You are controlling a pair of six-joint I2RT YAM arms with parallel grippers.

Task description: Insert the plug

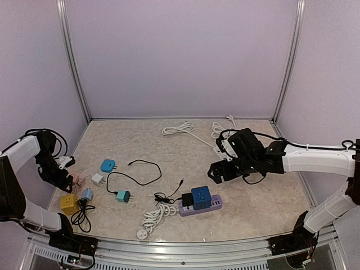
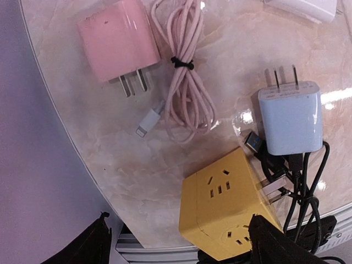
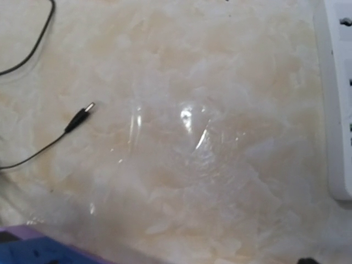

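Observation:
My left gripper (image 1: 68,184) hangs low at the table's left edge, its fingers apart and empty in the left wrist view. Ahead of them lies a pink plug (image 2: 118,41) with two prongs, beside a tied pink cable (image 2: 184,71). A yellow socket cube (image 2: 225,203) is partly covered by one fingertip in that view. Next to the cube rests a light blue plug (image 2: 291,118), prongs pointing away. My right gripper (image 1: 215,173) stands open and empty over the right middle of the table. A blue socket cube (image 1: 201,197) and a black plug (image 1: 187,199) sit on the purple power strip (image 1: 215,206).
Loose plugs lie about: a white one (image 1: 98,179), a blue one (image 1: 108,165) and a teal one (image 1: 123,196) with a black cable. A white power strip (image 3: 335,110) lies right of centre. The table's back left is clear. The side wall stands close to my left arm.

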